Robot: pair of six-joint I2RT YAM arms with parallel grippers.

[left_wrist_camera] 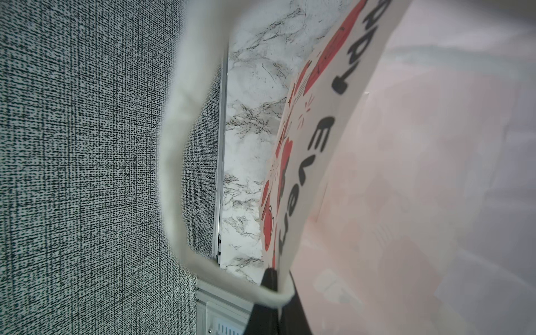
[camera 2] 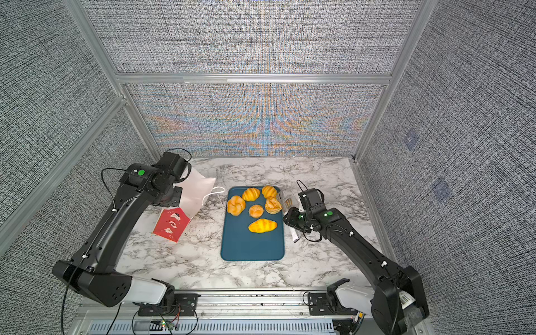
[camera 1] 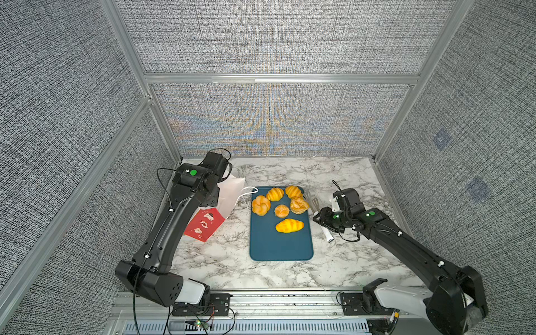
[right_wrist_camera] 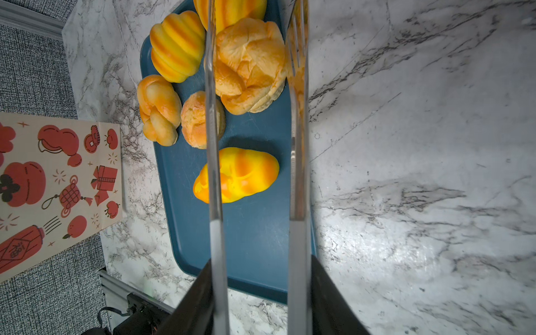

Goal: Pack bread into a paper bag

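Observation:
The white paper bag (camera 1: pixel 230 192), with a red printed side, leans open left of the tray. My left gripper is shut on its edge beside the white handle (left_wrist_camera: pixel 178 223). Several breads lie on the blue tray (camera 1: pixel 273 245), among them a long yellow loaf (camera 1: pixel 289 225), a small bun (camera 1: pixel 282 211) and a layered roll (camera 1: pixel 299 205). Metal tongs (right_wrist_camera: pixel 299 167) sit between the fingers of my right gripper, their arms spread. In the right wrist view the layered roll shows between those arms; their height above it cannot be told.
Marble tabletop (camera 1: pixel 363 173) is bare behind the tray and, in the right wrist view, to its right. A round twisted bread (camera 1: pixel 260 205) lies at the tray's left edge, nearest the bag. Grey walls close in the sides and back.

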